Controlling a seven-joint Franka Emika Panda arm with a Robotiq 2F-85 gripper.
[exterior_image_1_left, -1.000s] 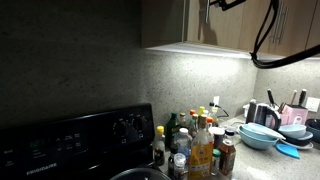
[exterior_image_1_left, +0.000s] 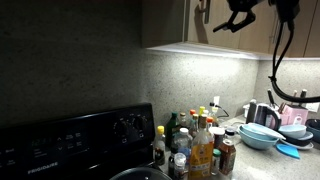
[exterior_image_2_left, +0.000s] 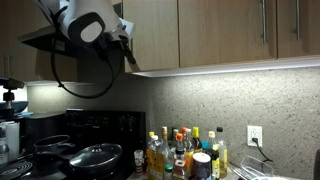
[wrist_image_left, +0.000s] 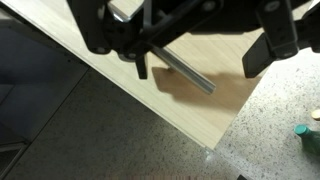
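My gripper is open in front of a pale wood cabinet door (wrist_image_left: 225, 105). A metal bar handle (wrist_image_left: 190, 75) crosses the space between its parted fingers in the wrist view, nearer the left one; whether it touches them cannot be told. In exterior view 1, the gripper (exterior_image_1_left: 234, 18) appears dark at the top, just right of the upright handle (exterior_image_1_left: 206, 12). From exterior view 2, the gripper (exterior_image_2_left: 127, 48) is up beside the wall cabinet's left end, and the arm (exterior_image_2_left: 85, 25) reaches in from the upper left.
Several bottles and jars (exterior_image_1_left: 201, 150) crowd the counter under the cabinet. The black stove (exterior_image_1_left: 75, 145) is to their left, with a lidded pan (exterior_image_2_left: 96, 156) on it. Blue bowls (exterior_image_1_left: 260, 135) stand farther right. A loose dark cable (exterior_image_1_left: 277, 60) hangs from the arm.
In exterior view 1 the gripper has come lower and farther into view, ending right of the handle. The arm's cable has shifted right. The cabinet and counter items look unmoved.
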